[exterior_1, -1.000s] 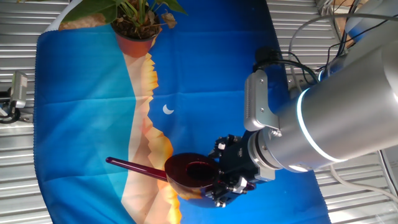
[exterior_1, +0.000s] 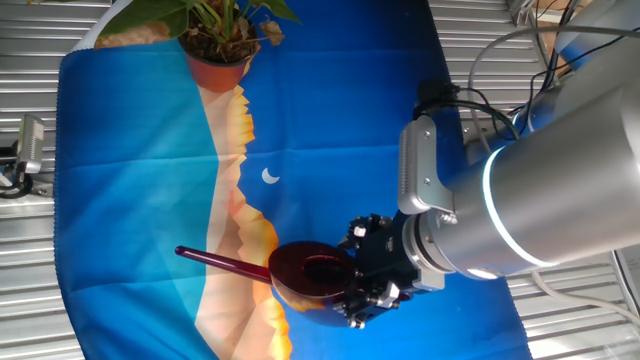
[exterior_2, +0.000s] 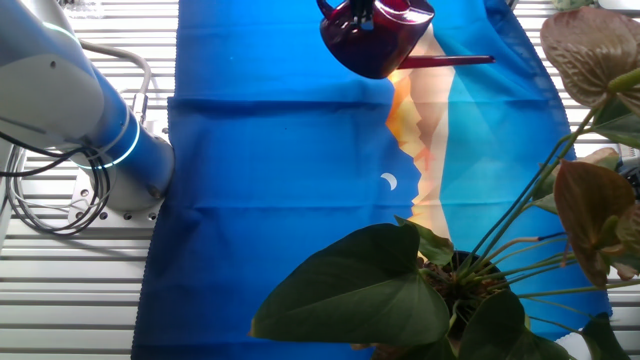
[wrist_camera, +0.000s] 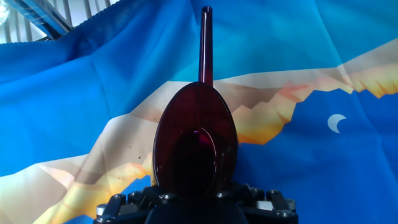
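A glossy dark red watering can (exterior_1: 300, 285) with a long thin spout is at the lower middle of exterior view 1. Its spout points left, away from the arm. My gripper (exterior_1: 356, 278) is at the can's rear and appears shut on it; the grasped part is hidden behind the can's body and the black fingers. In the wrist view the can (wrist_camera: 196, 118) stands straight ahead of the gripper, its spout pointing up the frame. Exterior view 2 shows the can (exterior_2: 372, 45) at the top edge. A potted plant (exterior_1: 218, 75) stands at the far upper left.
A blue, teal and sand-patterned cloth (exterior_1: 330, 120) covers the table, bare between can and plant. Large leaves (exterior_2: 350, 290) spread across the front of exterior view 2. Ribbed metal slats (exterior_1: 28, 260) border the cloth.
The can and gripper have shifted slightly together; the spout tip is a little higher and farther right in exterior view 1. The plant has stayed put.
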